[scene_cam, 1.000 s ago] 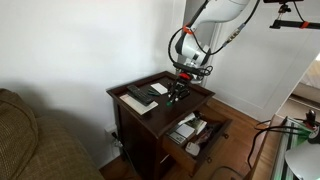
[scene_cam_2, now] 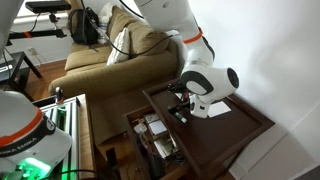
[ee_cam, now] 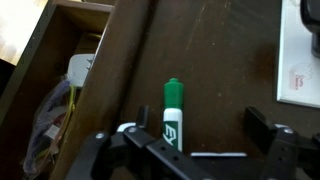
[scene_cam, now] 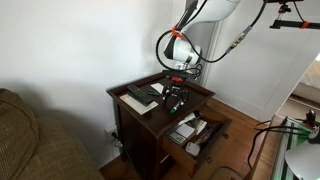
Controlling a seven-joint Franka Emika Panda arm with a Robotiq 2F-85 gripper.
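A marker with a green cap and white body (ee_cam: 172,112) lies on the dark cabinet top (ee_cam: 205,60) in the wrist view. My gripper is over it with its fingers apart. The marker shows in the gap, closer to the left finger (ee_cam: 138,120) than to the right one. Its lower end is hidden by the gripper. From exterior view 2, the gripper (scene_cam_2: 180,108) stands low over the cabinet top. Whether the fingers touch the marker, I cannot tell.
Below the cabinet top, an open drawer (scene_cam: 192,134) holds several items, among them a white box (ee_cam: 79,69) and a clear plastic bag (ee_cam: 47,125). A white sheet (scene_cam: 137,103) lies on the top's left part. A couch (scene_cam_2: 90,70) stands beyond.
Over the last second the arm has come lower and toward the left in exterior view 1, closer to the cabinet top. The drawer has not moved.
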